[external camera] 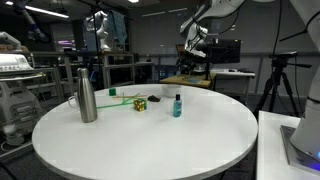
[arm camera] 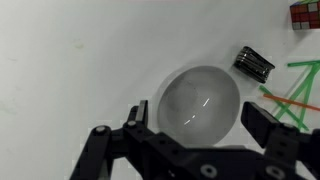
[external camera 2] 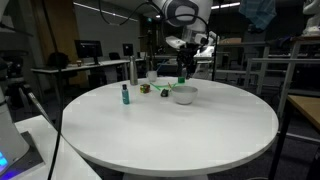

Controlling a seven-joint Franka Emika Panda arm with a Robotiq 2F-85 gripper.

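My gripper stands open in the wrist view, its dark fingers apart and nothing visible between them. Beneath it lies a round, light grey bowl (arm camera: 199,88), which looks empty; the gripper hides its near rim. The bowl (external camera 2: 185,95) also shows at the far side of the white table in exterior view 2, with the arm (external camera 2: 190,22) high behind it. In exterior view 1 the arm (external camera: 197,32) reaches in from the upper right.
Near the bowl lie a small black object (arm camera: 254,65), a colourful cube (arm camera: 306,15) and crossed green and orange sticks (arm camera: 295,96). A steel flask (external camera: 87,97) and a blue bottle (external camera: 177,106) stand upright. The table's near part (external camera 2: 190,145) is clear.
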